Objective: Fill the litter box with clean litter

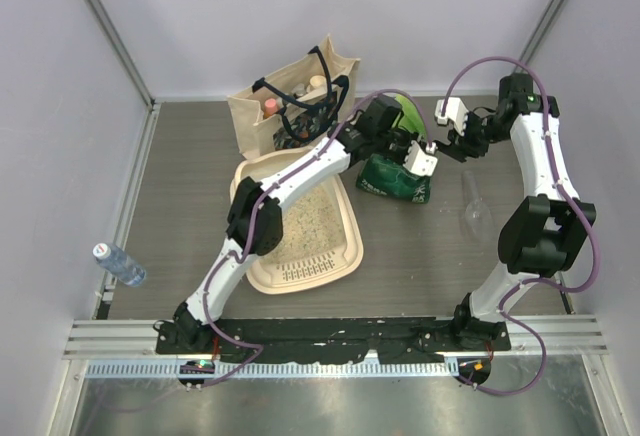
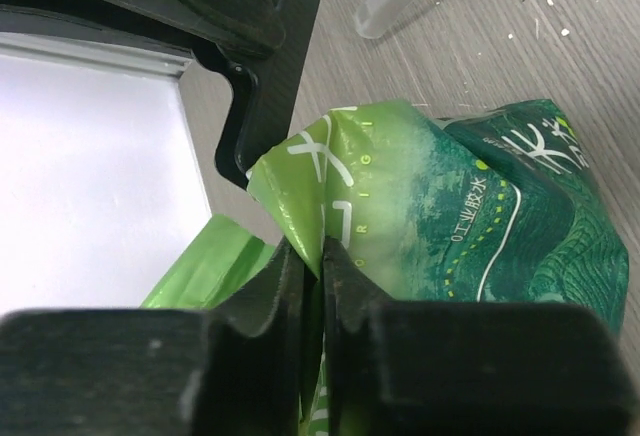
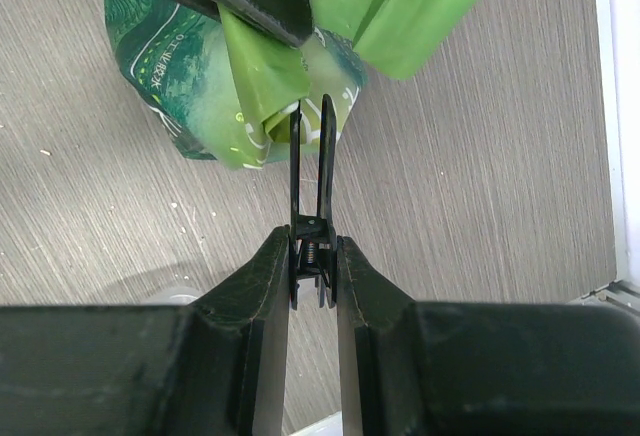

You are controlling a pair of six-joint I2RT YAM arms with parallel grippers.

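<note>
The green litter bag lies on the table right of the cream litter box, whose floor holds pale litter. At the bag's light-green top is my left gripper, its fingers close together. The left wrist view shows a fold of the bag running between them. Facing it from the right is my right gripper. In the right wrist view its fingers hold a black spring clip, with the clip's tips by the bag's folded edge; I see no bag clearly held between them.
A canvas bag with dark handles and bottles inside stands behind the litter box. A clear scoop-like item lies on the right. At the far left lies a water bottle. Bare table shows at front right.
</note>
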